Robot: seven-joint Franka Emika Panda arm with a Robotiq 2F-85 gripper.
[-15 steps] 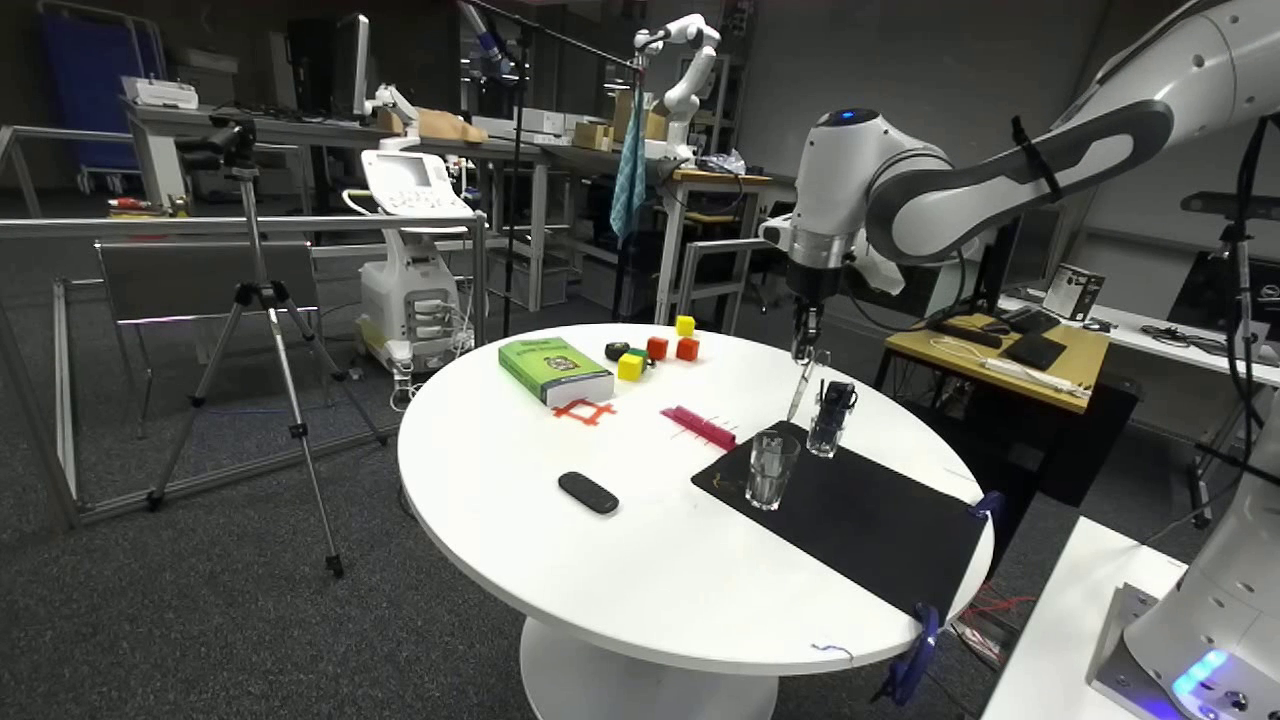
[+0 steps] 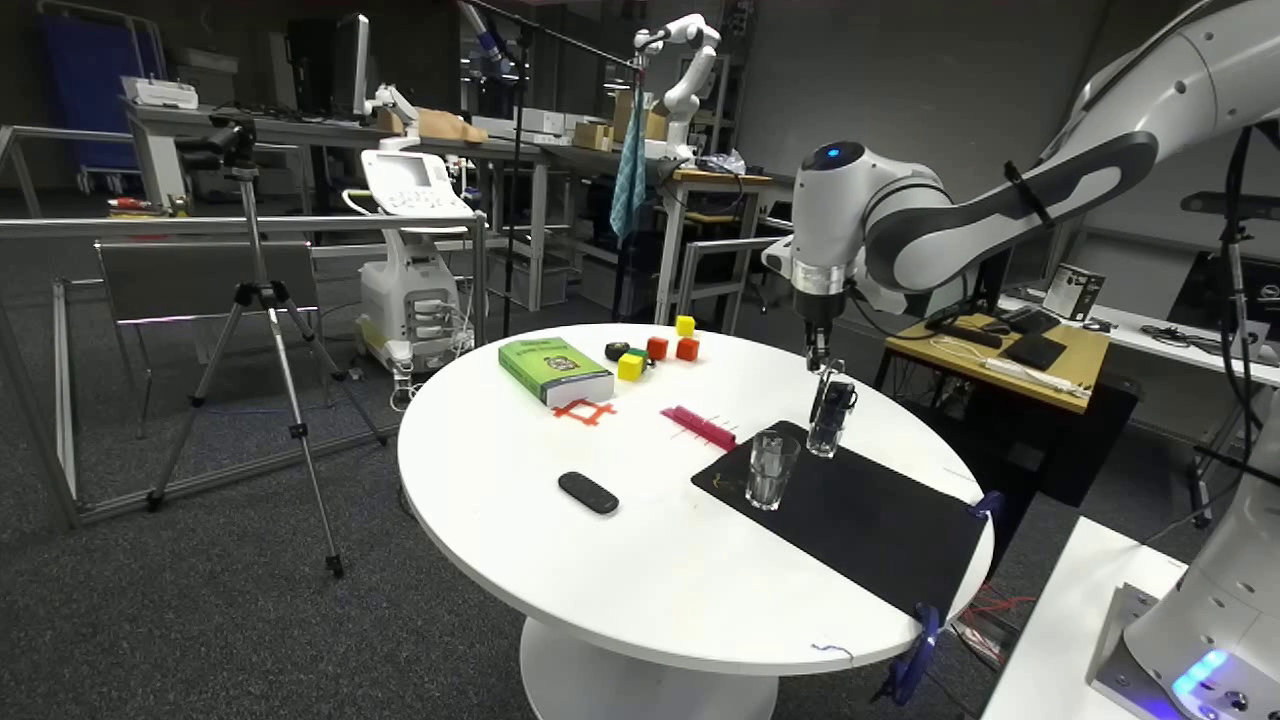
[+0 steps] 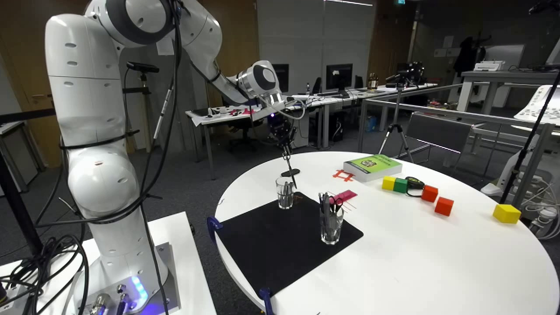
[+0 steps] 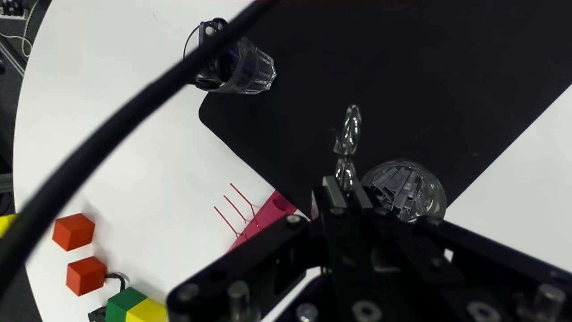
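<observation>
My gripper is shut on a slim, shiny metal tool (image 4: 351, 131), which sticks out past the fingertips over the black mat (image 4: 418, 80). In exterior view 2 the tool (image 3: 289, 170) hangs steeply down from my gripper (image 3: 286, 148), near a clear glass (image 3: 285, 194) holding grey strips. From above, that glass (image 4: 405, 188) lies just right of my fingers. A second glass (image 2: 828, 432) holds scissors and other dark tools; in exterior view 1 the held tool overlaps its top. Whether they touch I cannot tell.
On the white table lie a magenta piece with thin prongs (image 2: 699, 427), a green book (image 2: 555, 370), a dark remote-like object (image 2: 588, 492), and red, yellow and green blocks. Blue clamps (image 2: 918, 654) grip the mat at the table edge. A black cable crosses the wrist view.
In exterior view 1 the gripper has come lower and slightly right, bringing the tool from left of the scissors glass to overlap it. Both glasses stay put.
</observation>
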